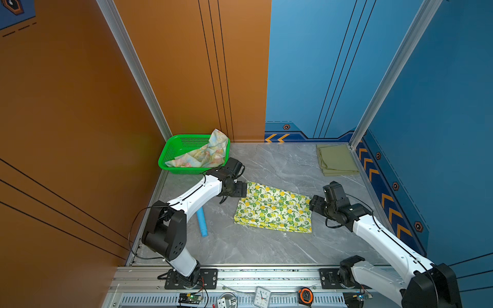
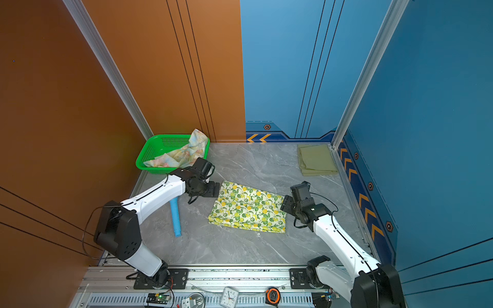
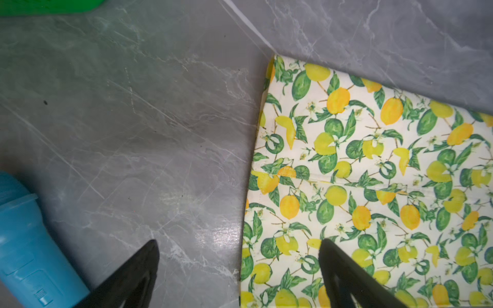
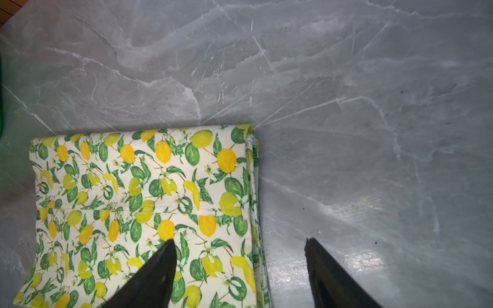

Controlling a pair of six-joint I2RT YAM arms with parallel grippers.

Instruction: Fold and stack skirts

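Note:
The lemon-print skirt (image 1: 274,208) lies folded into a flat rectangle on the grey table, slightly askew, with a crease running along its length in both wrist views. My left gripper is open above the skirt's left edge, one finger over bare table and the other over the cloth. At the opposite end, my right gripper hovers over the right edge with its fingers apart and nothing between them. An olive folded skirt (image 1: 336,159) rests at the back right. A pastel cloth (image 1: 205,151) is heaped in the green basket (image 1: 177,141).
A blue cylindrical object (image 1: 201,223) lies on the table left of the lemon skirt, near the left arm. Bare table (image 1: 277,169) shows between the skirt and the back wall, and also in front of the skirt. The right wall borders the olive pile.

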